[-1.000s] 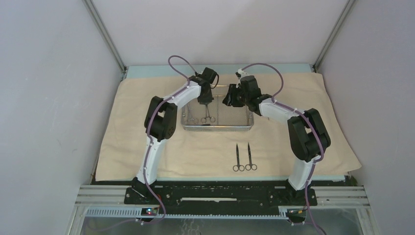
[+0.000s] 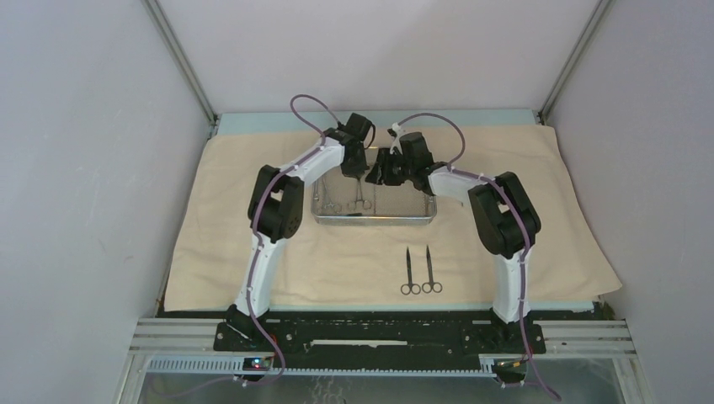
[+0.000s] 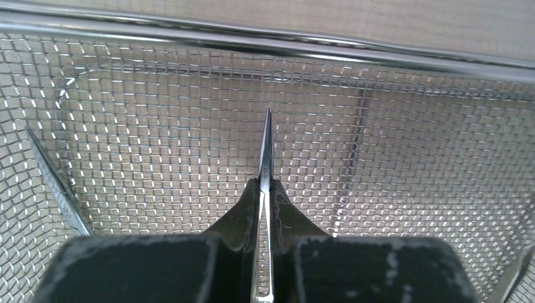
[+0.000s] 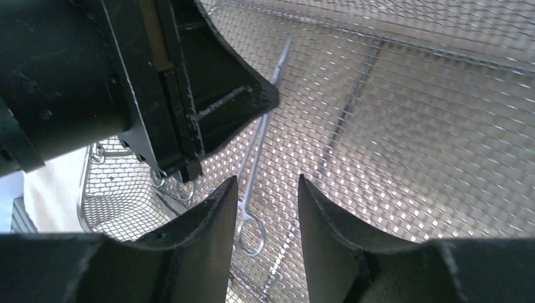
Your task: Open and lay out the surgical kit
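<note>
In the metal mesh tray (image 2: 375,220), a slim ring-handled clamp (image 3: 265,161) stands between my left gripper's (image 3: 265,184) fingertips, which meet it from both sides around its joint. My left gripper is shut on it; the clamp's ring handles (image 4: 252,237) hang free in the right wrist view. My right gripper is open with nothing between its fingers, just right of the left gripper and near the handles. Another ring-handled instrument (image 2: 331,204) lies in the tray's left part. Two dark-bladed scissors (image 2: 410,273) rest side by side on the cloth.
A beige cloth (image 2: 227,219) covers the table, with wide bare areas left and right of the tray. The two grippers are close together over the tray. A raised metal rim (image 3: 265,43) runs along the tray's edge.
My right gripper has moved left, closer to the left one. The clamp's handles have shifted slightly to the right and up with the left gripper. The scissors on the cloth have not moved.
</note>
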